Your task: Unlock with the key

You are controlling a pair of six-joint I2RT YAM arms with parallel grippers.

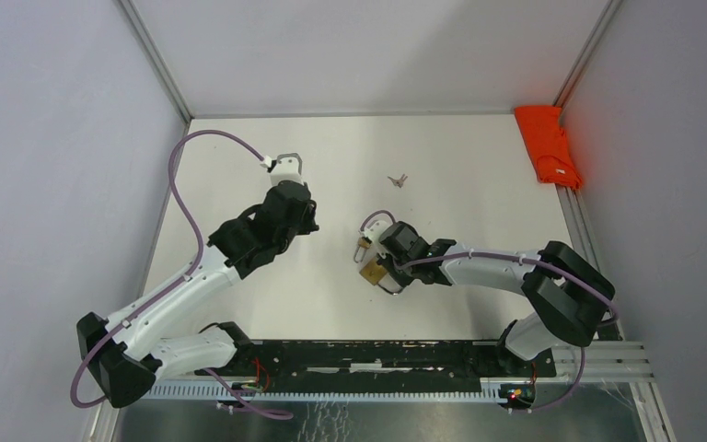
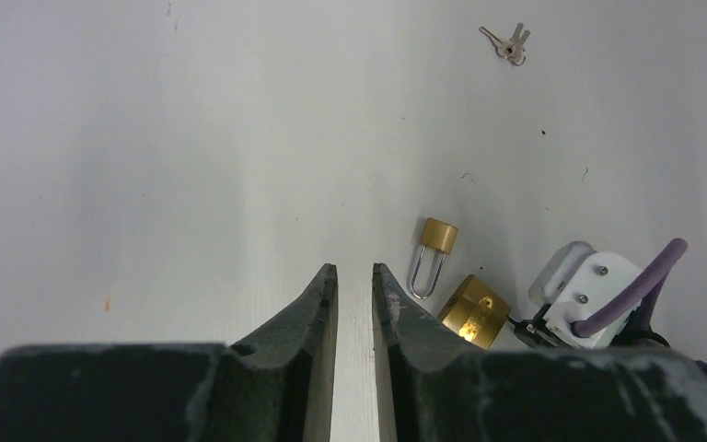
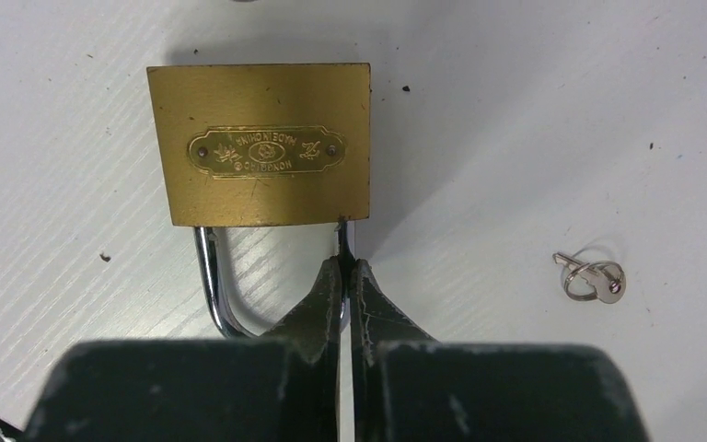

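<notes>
A large brass padlock (image 3: pixel 258 101) is held off the table by its shackle in my right gripper, engraved plate up. My right gripper is down over one leg of its steel shackle, fingertips shut together just below the lock body; whether anything is between them is unclear. A small padlock (image 2: pixel 437 235) lies beside the large one. Keys on a ring lie farther back, and a small key with a ring (image 3: pixel 594 276) shows in the right wrist view. My left gripper hangs above the table's left-middle, fingers slightly apart, holding nothing.
A red folded cloth (image 1: pixel 548 143) sits at the back right corner. White walls surround the table (image 1: pixel 460 166). The left area of the tabletop is clear.
</notes>
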